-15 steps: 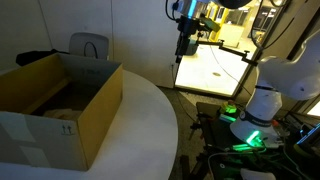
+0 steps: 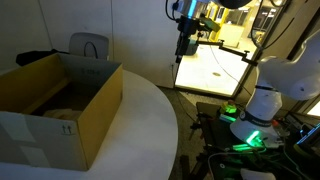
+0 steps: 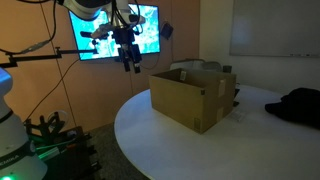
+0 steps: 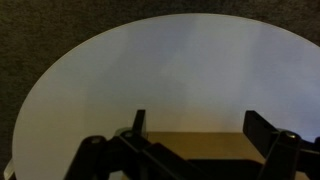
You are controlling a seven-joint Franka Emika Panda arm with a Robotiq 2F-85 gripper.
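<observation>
A large open cardboard box (image 2: 97, 112) stands on the white table, at left in exterior view 1. The other exterior view shows the same box (image 3: 180, 103) near the table's far side. High off the surface, my gripper is open, with nothing between its fingers. In exterior view 2 the gripper (image 3: 131, 64) hangs left of the box and above its rim. A brown edge of the box (image 4: 205, 139) shows at the bottom of the wrist view. Most of the box's inside is hidden.
The white table (image 2: 145, 120) has a rounded end, bare in front of the box. A black cloth-like heap (image 3: 297, 103) lies on its far right part. A chair (image 2: 88, 45) stands behind the table, and a lit screen (image 3: 120, 38) is on the wall.
</observation>
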